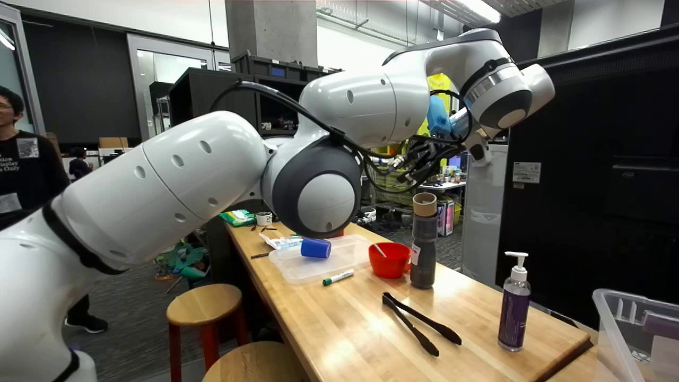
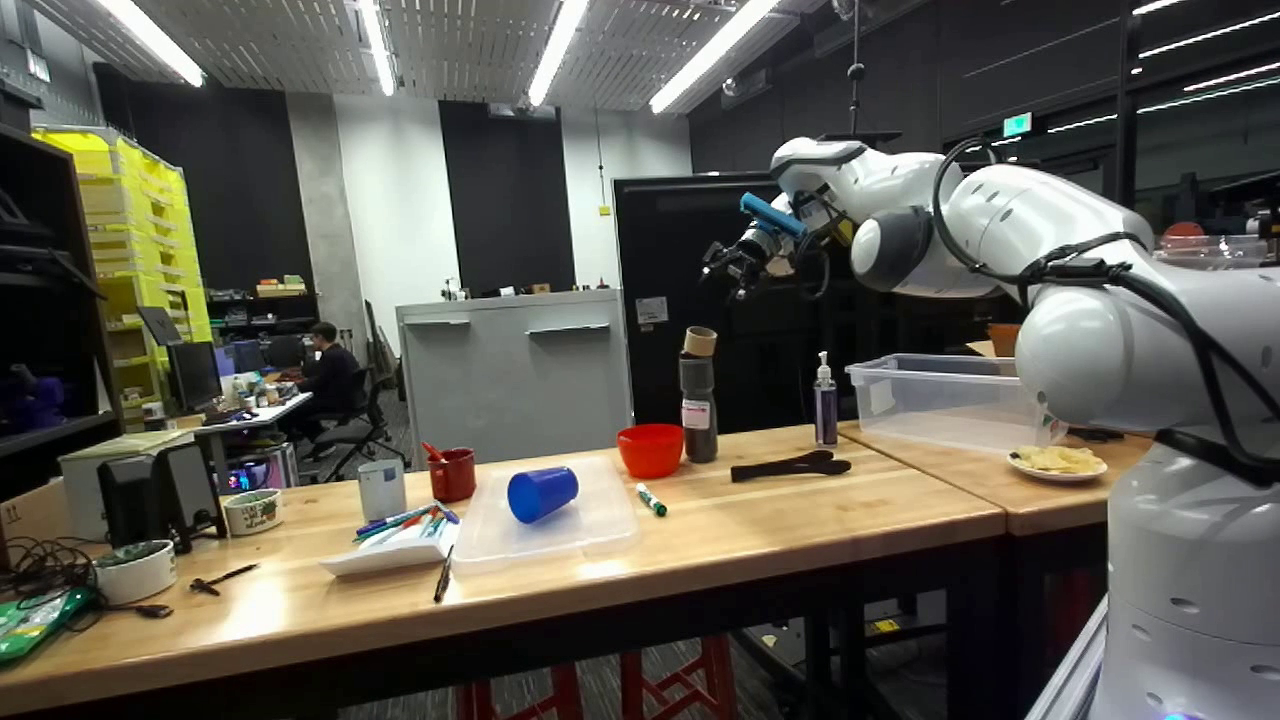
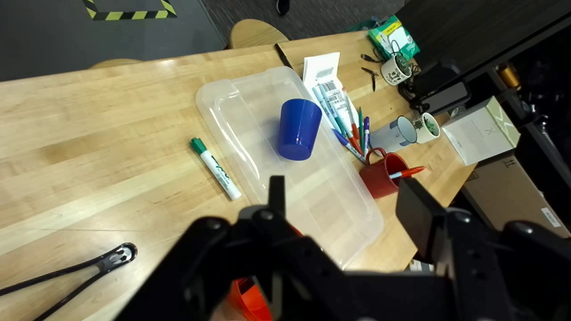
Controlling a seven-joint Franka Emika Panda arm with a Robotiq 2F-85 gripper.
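Note:
My gripper (image 2: 732, 271) hangs high over the table, fingers spread with nothing between them; in the wrist view one dark finger (image 3: 276, 193) shows at centre. Below, a blue cup (image 3: 297, 131) lies on its side on a clear plastic lid (image 3: 342, 224). A green-capped marker (image 3: 217, 170) rests on the wood beside the lid. Black tongs (image 1: 417, 320) lie splayed nearer the front in exterior view 1. A red bowl (image 1: 389, 260), with a light handle sticking out, stands by a dark bottle (image 1: 423, 251); my gripper partly hides the bowl in the wrist view.
A red mug (image 2: 452, 475) holding a red pen, a white cup (image 2: 381, 488) and several pens on paper (image 2: 396, 552) occupy the far end. A pump bottle (image 1: 514, 305) stands near the right edge. A clear bin (image 2: 948, 396) and a plate of chips (image 2: 1058, 463) sit on the adjoining table.

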